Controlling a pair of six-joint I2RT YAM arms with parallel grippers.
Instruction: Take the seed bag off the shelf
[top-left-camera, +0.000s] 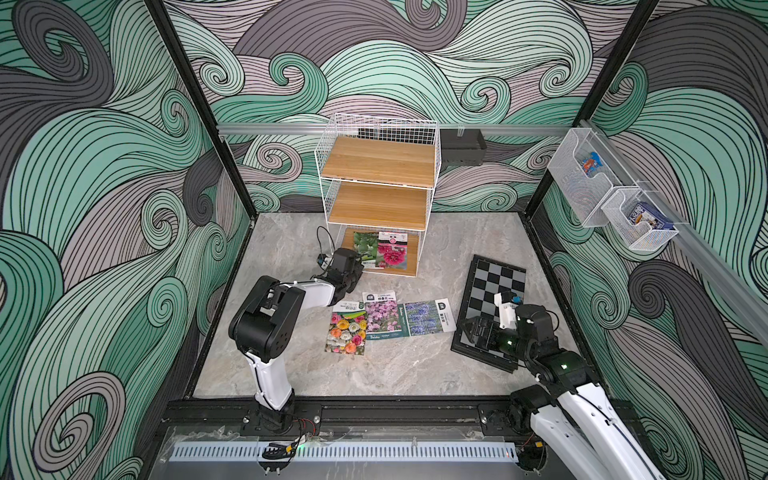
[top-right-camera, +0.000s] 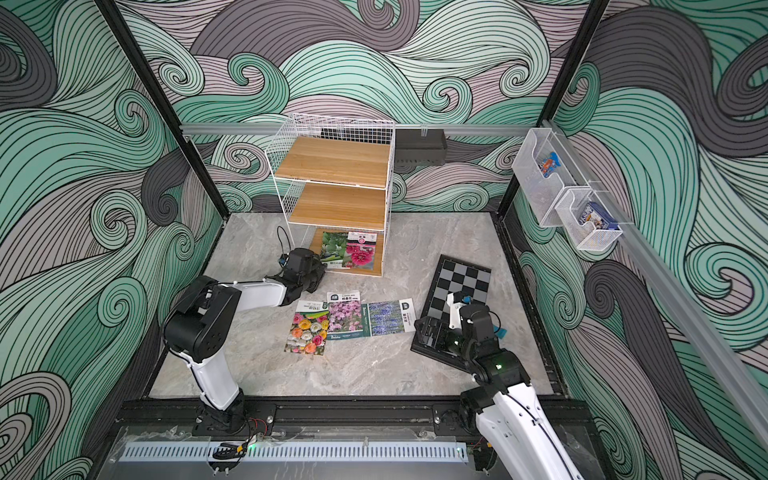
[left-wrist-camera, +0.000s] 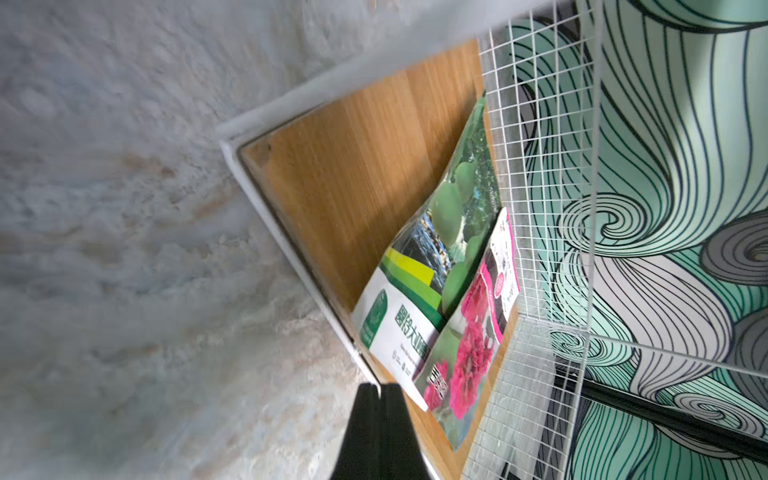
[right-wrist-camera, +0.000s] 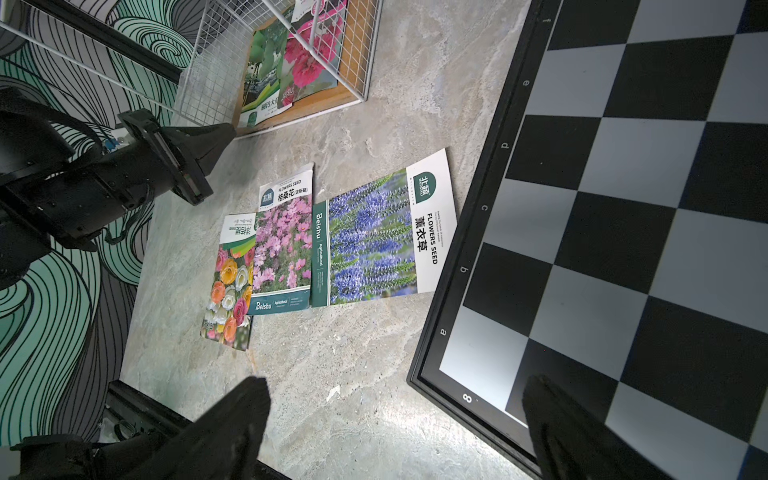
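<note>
Two seed bags overlap on the wooden bottom shelf (left-wrist-camera: 352, 160) of the white wire rack: a green one (left-wrist-camera: 448, 216) and a pink-flower one (left-wrist-camera: 472, 360) partly covering it. In the left wrist view my left gripper is shut, its tips together with nothing between them. It sits at the shelf's front edge, just outside the bags' lower ends; whether it touches the edge I cannot tell. Over the chessboard (right-wrist-camera: 576, 184), my right gripper stands open and empty, its dark fingers (right-wrist-camera: 232, 424) wide apart.
Three more seed bags lie on the table before the rack: orange-flower (top-left-camera: 345, 332), pink-flower (top-left-camera: 382, 315) and lavender (top-left-camera: 425, 317). The rack's upper shelves (top-left-camera: 380, 160) are bare. Wire baskets (top-left-camera: 588, 172) hang on the right. Free table lies in front of the bags.
</note>
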